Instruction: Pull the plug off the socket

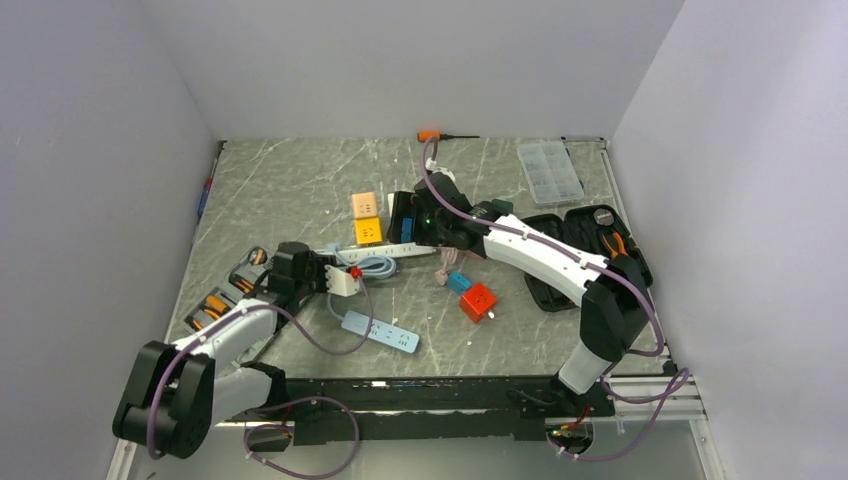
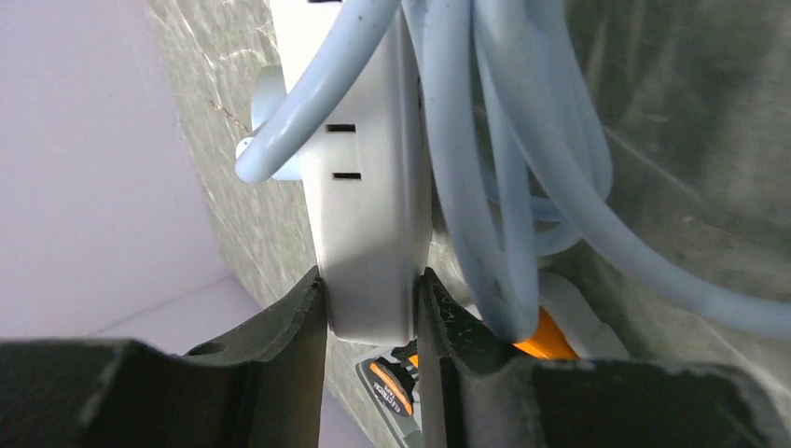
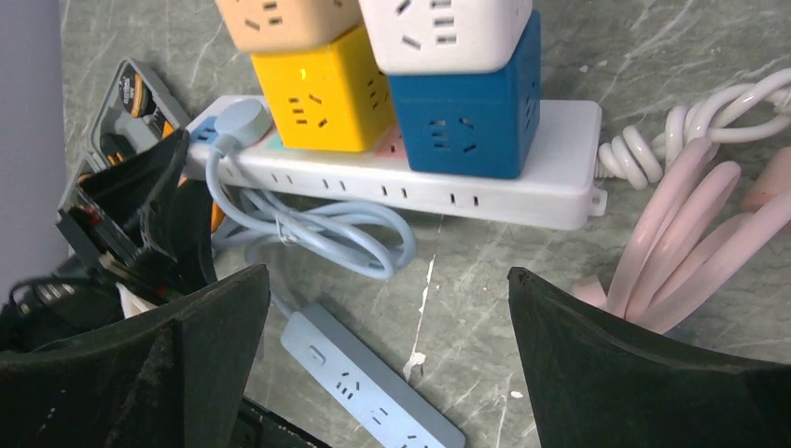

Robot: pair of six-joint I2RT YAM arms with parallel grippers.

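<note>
A white power strip (image 3: 485, 191) lies mid-table with adapters and a pale blue plug (image 3: 241, 119) on it. In the left wrist view my left gripper grips the strip's end, fingers against both sides, with blue cord loops beside it. My right gripper is open above the strip's right part, over the table and light blue strip between its fingers. Yellow (image 3: 317, 98) and blue (image 3: 466, 121) adapters sit on the strip, topped by peach and white ones.
A light blue strip (image 1: 378, 330), red adapter (image 1: 477, 300), small blue block (image 1: 459, 282) and pink cable (image 3: 690, 233) lie nearby. Tool cases flank both sides; a clear organizer (image 1: 550, 172) is at back right.
</note>
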